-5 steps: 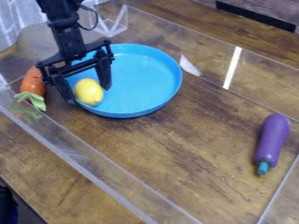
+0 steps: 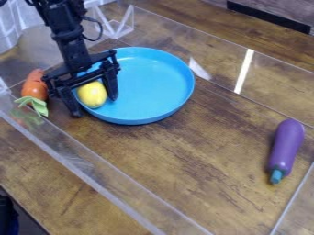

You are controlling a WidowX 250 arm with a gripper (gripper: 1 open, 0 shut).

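My black gripper (image 2: 90, 93) is low at the left side of a blue plate (image 2: 154, 81), its fingers around a yellow rounded object (image 2: 91, 95) that rests on the plate. The view is too small to tell whether the fingers are closed on it. An orange carrot with a green top (image 2: 35, 92) lies just left of the plate, beside the gripper.
A purple eggplant-like object (image 2: 285, 146) with a teal end lies at the right. A clear plastic edge runs along the lower left. The wooden table (image 2: 196, 165) is clear in the middle and at the back right.
My gripper has moved slightly down around the yellow object.
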